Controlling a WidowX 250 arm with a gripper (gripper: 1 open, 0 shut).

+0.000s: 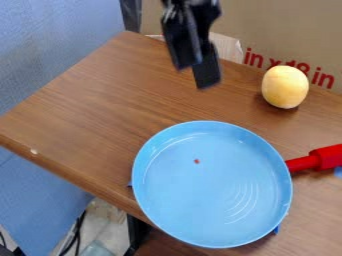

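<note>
My black gripper hangs in the upper middle of the camera view, above the back of the wooden table, blurred, so whether it is open or shut is unclear. A pale yellow, round object rests on the table at the back right. A light blue plate fills the lower middle, with a small red speck on it. A red object lies at the plate's right, partly out of view.
The wooden table is clear on the left and in the middle behind the plate. Cardboard with red print stands at the back. Cables show below the table's left edge.
</note>
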